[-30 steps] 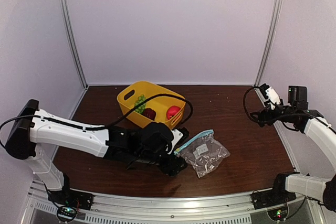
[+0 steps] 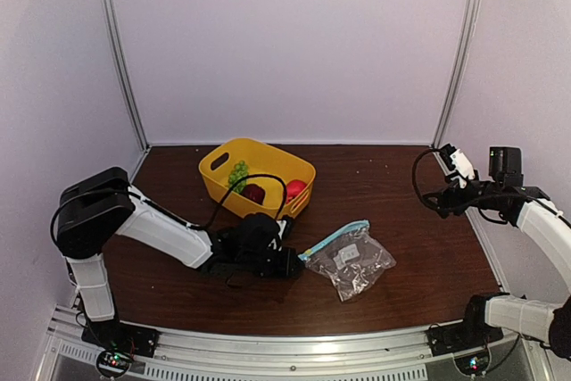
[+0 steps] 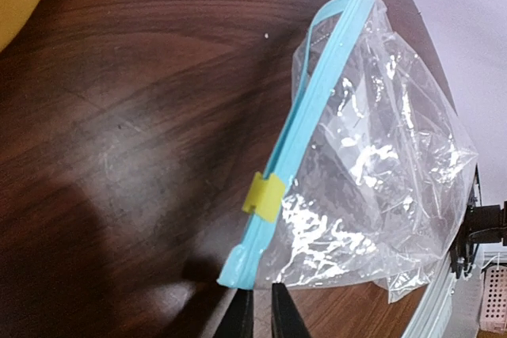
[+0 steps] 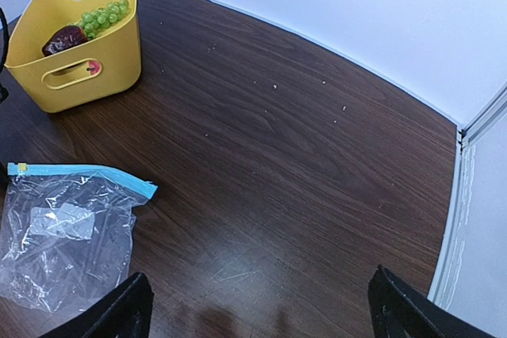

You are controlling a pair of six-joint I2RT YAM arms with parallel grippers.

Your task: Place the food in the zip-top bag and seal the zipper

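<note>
A clear zip bag [image 2: 352, 263] with a light blue zip strip [image 3: 317, 93] and a yellow slider [image 3: 264, 195] lies flat on the table. At the strip's near end is my left gripper, its fingertips close together with a narrow gap showing. Whether any bag film lies in that gap is hard to see. Inside the yellow basket [image 4: 119, 57] are green grapes [image 4: 103, 17], a dark red fruit [image 4: 65, 39] and a bright red fruit [image 2: 295, 189]. My right gripper hangs wide open and empty at the right side.
Behind the left gripper and bag stands the basket, upright. Dark table [image 4: 261, 180] lies clear to the right of the bag. A metal rail [image 2: 294, 345] runs along the front edge, and pale walls enclose the back and sides.
The left gripper has moved down and toward the back, to the strip's end. The bag has shifted slightly right. The right arm is still.
</note>
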